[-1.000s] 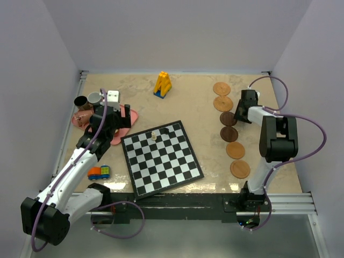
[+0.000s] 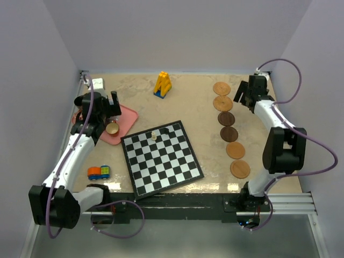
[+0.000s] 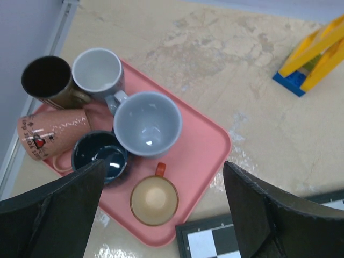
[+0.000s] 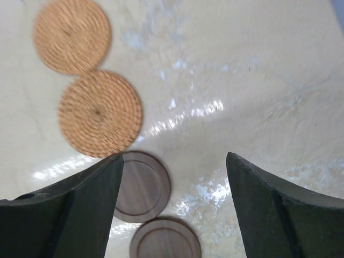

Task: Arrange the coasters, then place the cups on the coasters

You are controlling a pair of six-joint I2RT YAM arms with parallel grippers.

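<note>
On a pink tray (image 3: 203, 157) at the left stand several cups: a pale blue one (image 3: 148, 124), a white one (image 3: 97, 71), a dark brown one (image 3: 47, 78), a black one (image 3: 100, 153), a cream one (image 3: 154, 201), and a pink one (image 3: 52, 132) lying on its side. My left gripper (image 2: 115, 103) hangs over this tray, open and empty, and hides part of it from above. Toward the right, woven coasters (image 2: 221, 103) and dark wooden coasters (image 4: 141, 186) form a column. Beside their far end is my right gripper (image 2: 239, 92), open, with dark coasters showing between its fingers.
A chessboard (image 2: 162, 158) with a small cream piece (image 2: 153, 136) lies mid-table, close to the tray. A yellow toy (image 2: 163, 84) stands at the back, a toy vehicle (image 2: 98, 172) at front left. Table between chessboard and coasters is clear.
My left gripper has shifted left and slightly back over the tray, covering the brown and white cups from above and uncovering the cream one. The right gripper has moved back, away from the dark coasters.
</note>
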